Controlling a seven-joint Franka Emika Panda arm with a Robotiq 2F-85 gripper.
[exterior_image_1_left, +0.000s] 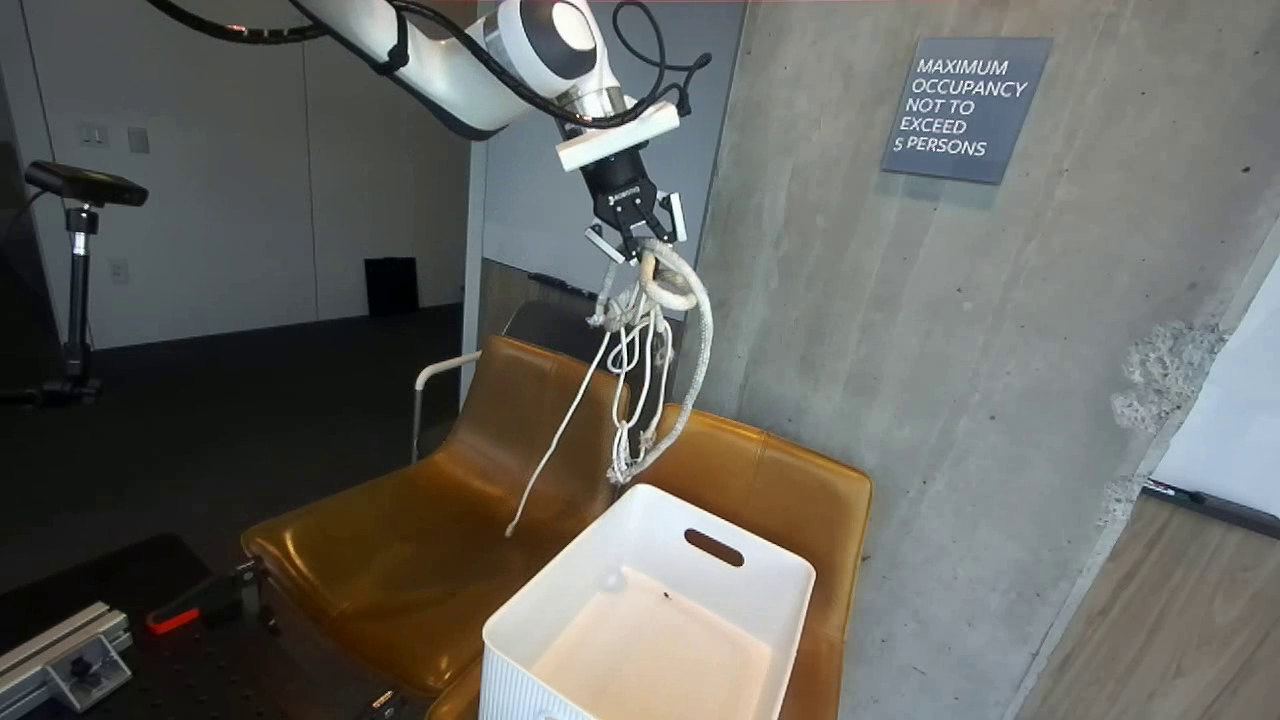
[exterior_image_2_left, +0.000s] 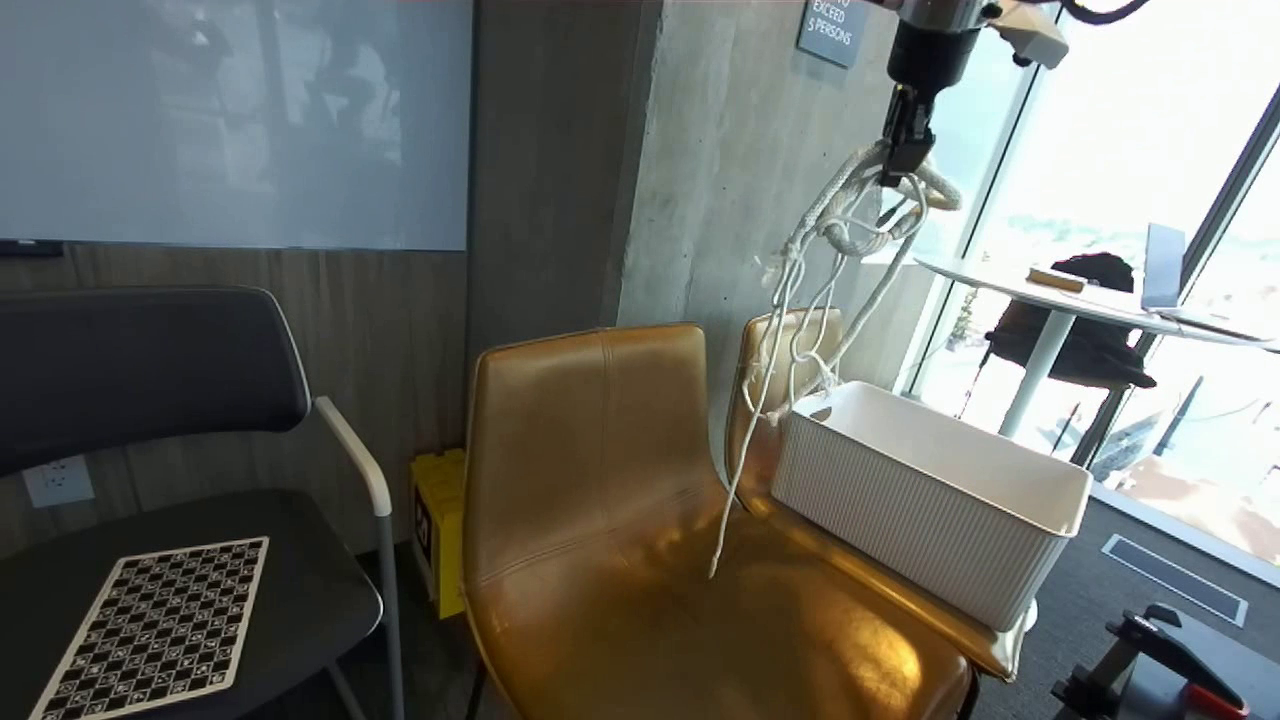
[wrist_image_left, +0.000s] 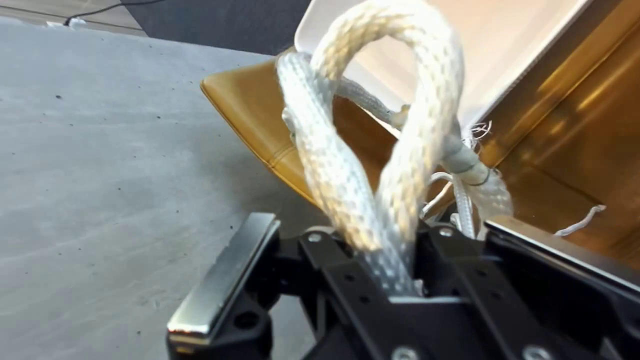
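Note:
A tangled white rope (exterior_image_1_left: 699, 348) dangles from my gripper (exterior_image_1_left: 638, 254), which is shut on it high above the chairs. In the wrist view a thick loop of the rope (wrist_image_left: 336, 174) rises from between the fingers. In the second exterior view, strands of the rope (exterior_image_2_left: 786, 288) hang down, one loose end reaching lowest in front of the tan chair. The white bin (exterior_image_1_left: 672, 672) looks empty inside apart from a small dark speck. From the first exterior view, the rope's lower bend appears just above the bin's back left corner; whether they touch I cannot tell.
Two tan chairs (exterior_image_1_left: 420, 516) stand side by side, and the bin rests on the one by the concrete wall (exterior_image_1_left: 1020, 360). A dark chair (exterior_image_2_left: 156, 372) with a checkered board (exterior_image_2_left: 162, 630) stands at the left. Behind, a round table (exterior_image_2_left: 1080, 300) carries a laptop.

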